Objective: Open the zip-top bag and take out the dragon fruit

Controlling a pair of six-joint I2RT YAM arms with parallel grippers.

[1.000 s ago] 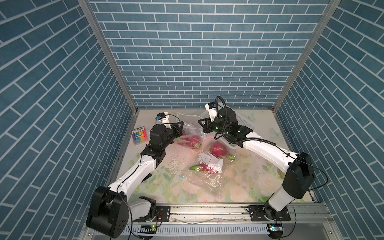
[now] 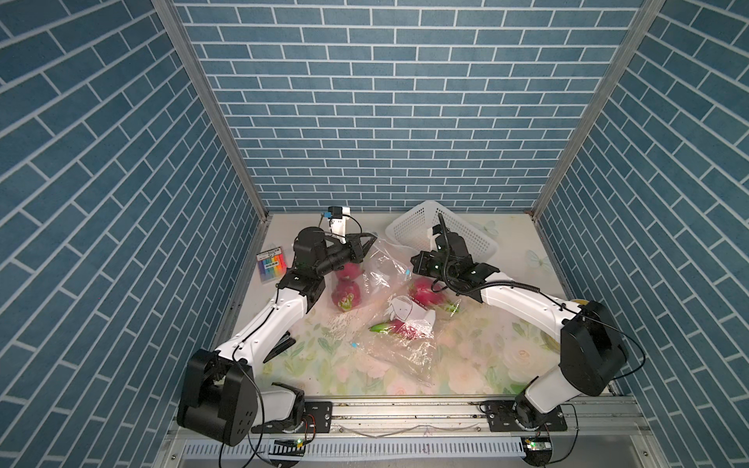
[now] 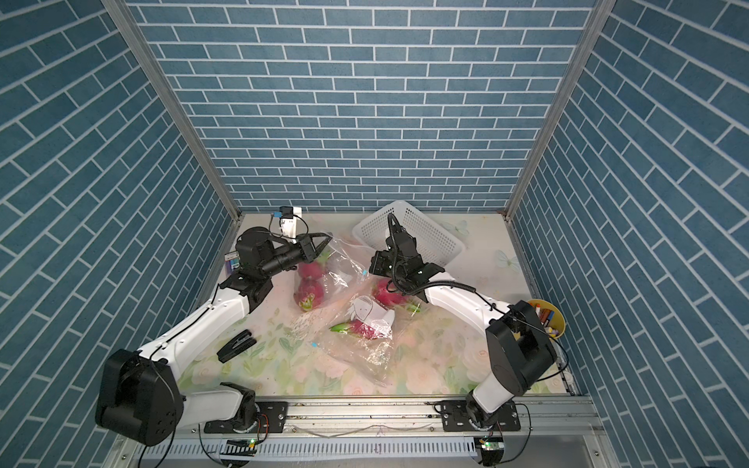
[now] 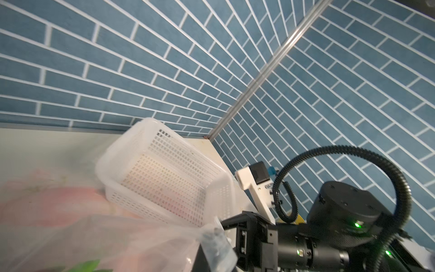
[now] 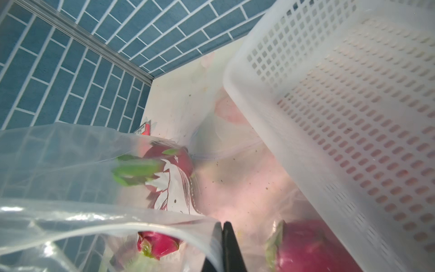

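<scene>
A clear zip bag (image 2: 382,273) with red dragon fruit (image 2: 346,294) inside is stretched between my two grippers, its top raised. My left gripper (image 2: 366,243) is shut on the bag's plastic at its upper left. My right gripper is shut on the bag's rim, whose film arcs leftward in the right wrist view. Another dragon fruit (image 3: 388,291) lies below the right gripper in clear plastic, and a further bag (image 2: 394,351) holds fruit and a white printed piece near the front middle.
A white perforated basket (image 3: 444,238) stands at the back right. A colored pen set (image 2: 272,264) lies at the left, with a black object (image 3: 235,345) nearer the front. A yellow container (image 3: 555,316) sits at the right edge. The front right table is fairly clear.
My left gripper has moved right since about a second ago, and the right gripper has moved lower and right. The held bag with its fruit has shifted and spread out between them.
</scene>
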